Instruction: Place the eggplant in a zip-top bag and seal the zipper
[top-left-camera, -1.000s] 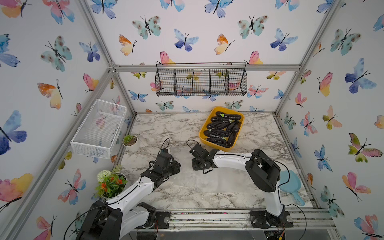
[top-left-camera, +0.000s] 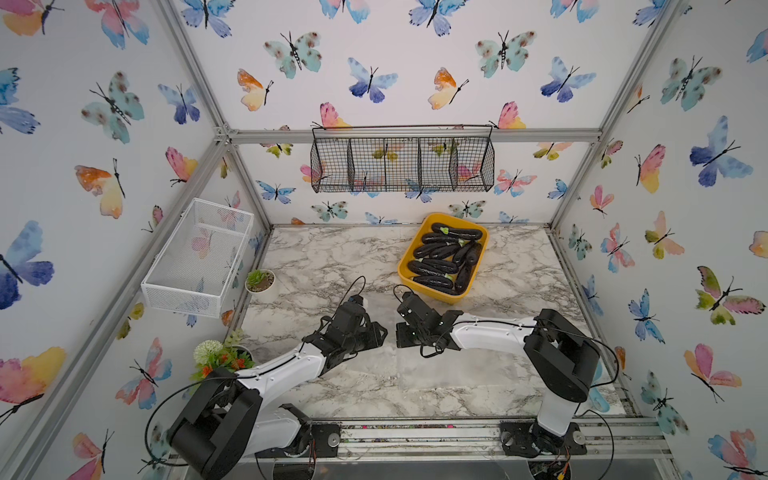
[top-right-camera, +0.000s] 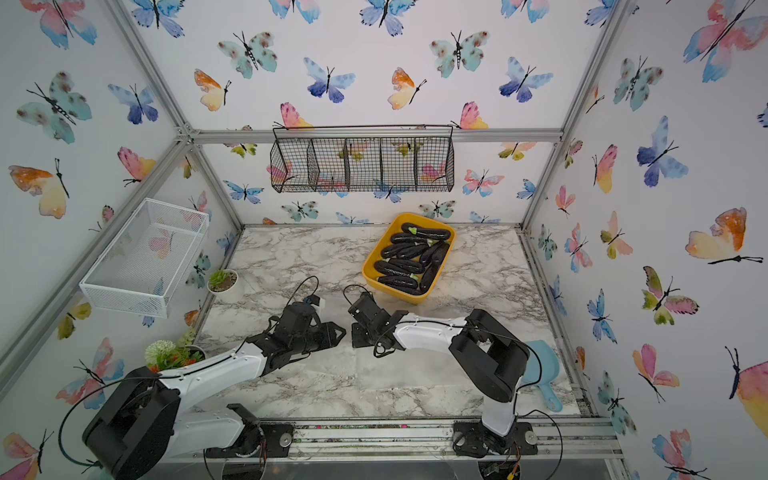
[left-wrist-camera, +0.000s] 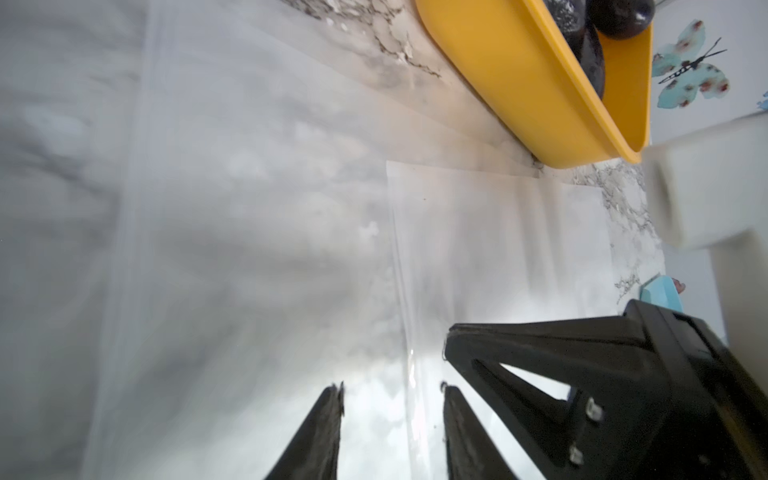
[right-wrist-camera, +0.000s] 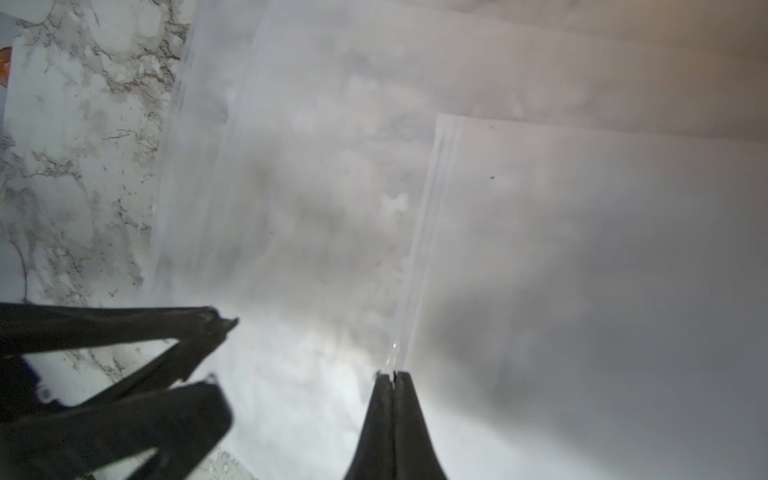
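Observation:
Clear plastic bagging (left-wrist-camera: 264, 240) lies flat on the marble table, partly under both arms. A zipper strip (right-wrist-camera: 424, 216) crosses it, edging a second layer (right-wrist-camera: 592, 280); whether this is one bag or two overlapping, I cannot tell. Low over that strip, my right gripper is shut, its tips at the strip's near end; no plastic shows clearly between them. My left gripper is open above the bagging, fingers apart and nothing held. Several dark eggplants (top-left-camera: 437, 265) fill a yellow bin (top-left-camera: 408, 280) behind the right gripper.
Facing each other, the grippers are close together. A blue paddle-like board (top-right-camera: 541, 364) lies at the right, partly hidden by the right arm. Small potted plants (top-left-camera: 260, 284) and a white wire basket (top-left-camera: 184, 304) stand left. The table's back left is clear.
Both grippers have shifted right over the table, the left one farther, so they are now closer together. The bin of eggplants has stayed put.

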